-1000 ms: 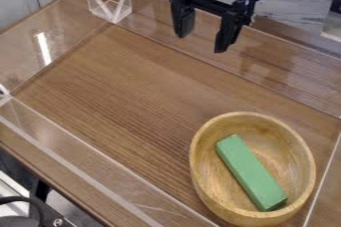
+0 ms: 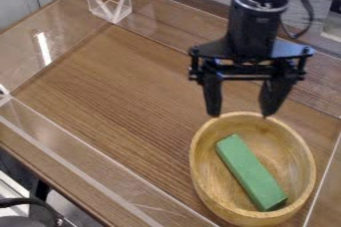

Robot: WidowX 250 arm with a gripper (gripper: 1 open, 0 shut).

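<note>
My black gripper hangs open just above the back rim of a light wooden bowl, its two dark fingers set wide apart with nothing seen between them. Inside the bowl lies a long green block, slanting from upper left to lower right, in front of the fingers.
A wooden table fills the scene, clear across its middle and left. A clear angular object sits at the back left. A dark cable shows at the bottom left corner.
My gripper has come forward and down from the back of the table to just over the bowl. The bowl and green block have not moved.
</note>
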